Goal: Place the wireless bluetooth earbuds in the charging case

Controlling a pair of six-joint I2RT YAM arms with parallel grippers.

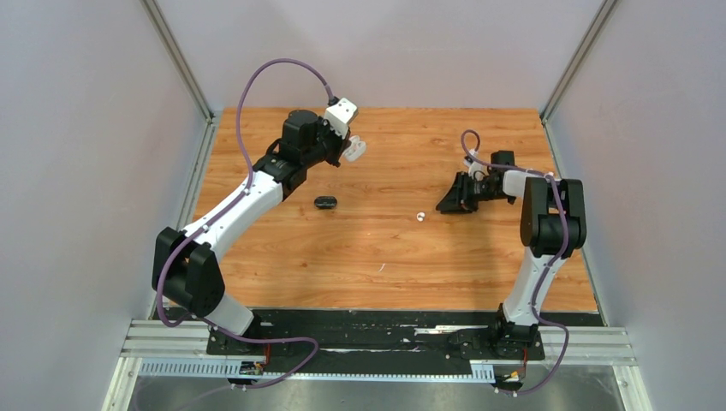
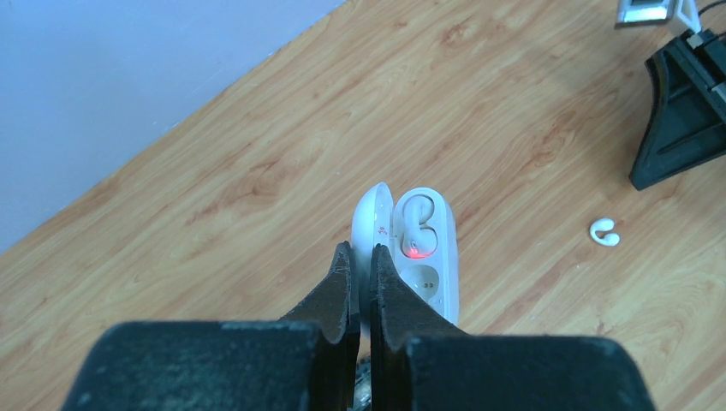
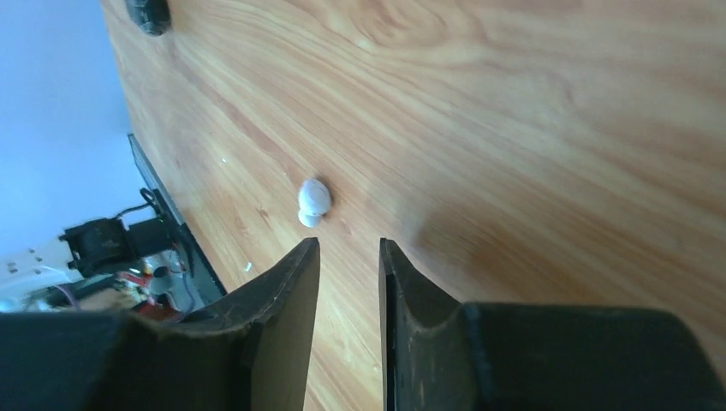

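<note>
The white charging case (image 2: 449,248) is open, and my left gripper is shut on its lid (image 2: 373,214). One earbud (image 2: 417,227) sits in a slot of the case, with a red light at its end; the other slot (image 2: 421,278) is empty. In the top view the case (image 1: 354,149) is by the left gripper's tips. A second white earbud (image 3: 314,199) lies loose on the wood table. My right gripper is open, its fingers apart with nothing between them. From above, this earbud (image 1: 420,217) lies just left of the right gripper (image 1: 445,205), clear of it.
A small black glossy object (image 1: 325,203) lies on the table below the left gripper. A tiny white mark (image 1: 382,267) shows nearer the front. The wood table (image 1: 385,240) is otherwise bare between the arms.
</note>
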